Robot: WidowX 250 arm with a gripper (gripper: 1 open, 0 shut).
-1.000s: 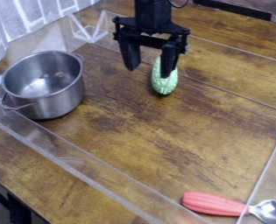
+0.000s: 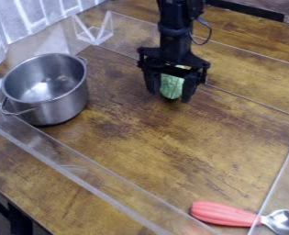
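The black gripper (image 2: 172, 75) reaches down from the top centre over a pale green oblong vegetable (image 2: 173, 88), with its fingers on either side of the vegetable and covering much of it. Whether the fingers touch it or are closed on it is unclear. A steel pot (image 2: 46, 87) stands to the left, apart from the gripper. A spoon with a pink-red handle (image 2: 227, 213) lies at the lower right.
The wooden table (image 2: 147, 156) is otherwise clear in the middle and front. Transparent plastic walls (image 2: 97, 179) run along the left and front left and at the right. A white rippled surface is at the top left.
The gripper has moved down and to the right onto the green vegetable, which is now more hidden beneath it. The pot and spoon have not moved.
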